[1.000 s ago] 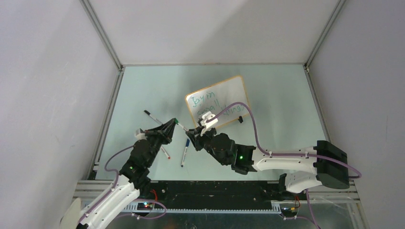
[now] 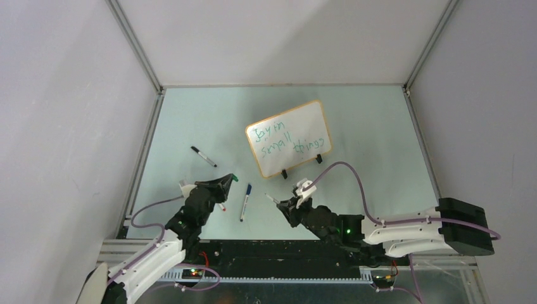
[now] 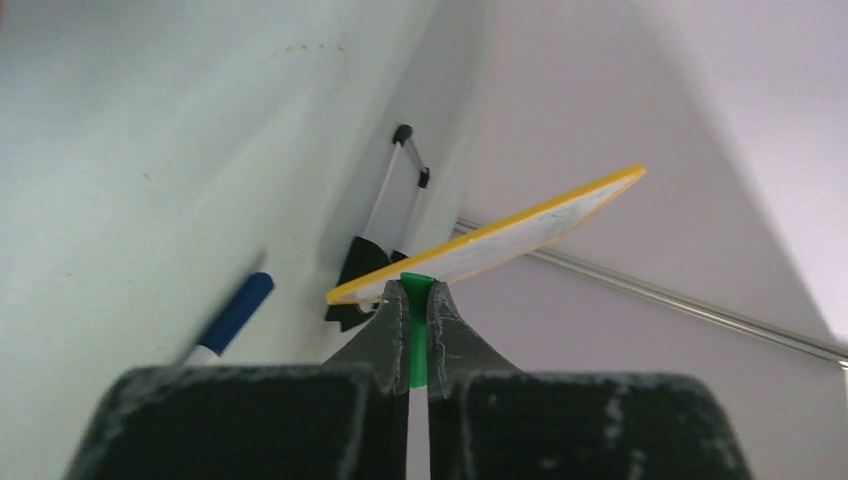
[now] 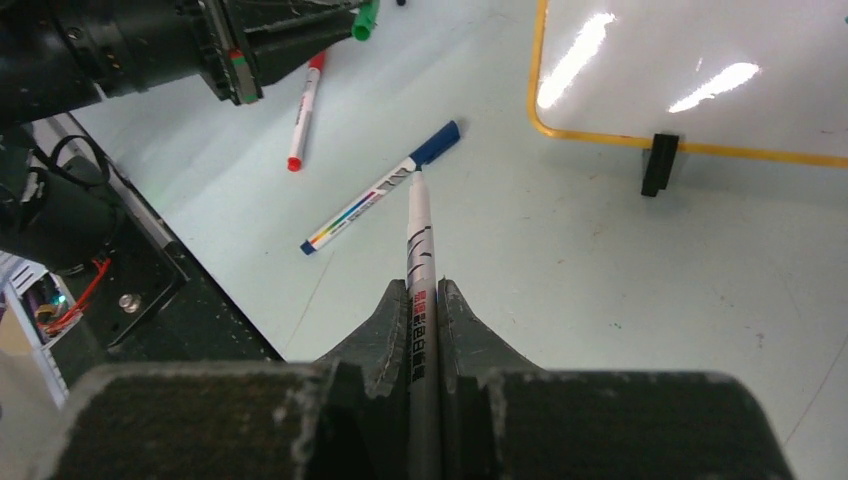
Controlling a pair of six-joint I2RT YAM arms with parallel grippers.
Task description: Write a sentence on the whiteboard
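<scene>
A white whiteboard [image 2: 288, 138] with a yellow frame stands on black feet, with green handwriting across its face. My right gripper [image 2: 282, 204] is shut on a white marker [image 4: 421, 270]; its uncapped tip points outward, clear of the board. Between the fingertips of my left gripper sits a green cap [image 3: 418, 345], gripped by the shut fingers. In the top view the cap pokes out at the left gripper's end, left of the board's lower corner. A gap separates the marker tip from the cap.
A blue-capped marker [image 2: 245, 202] lies between the two arms. A black-capped marker [image 2: 204, 156] rests farther back on the left, and a red-capped marker [image 4: 306, 110] lies partly under the left arm. The table right of the board is bare.
The right gripper has drawn back toward the front and right with its marker, so the tip has come away from the green cap. The left gripper has shifted slightly forward, toward the table's front.
</scene>
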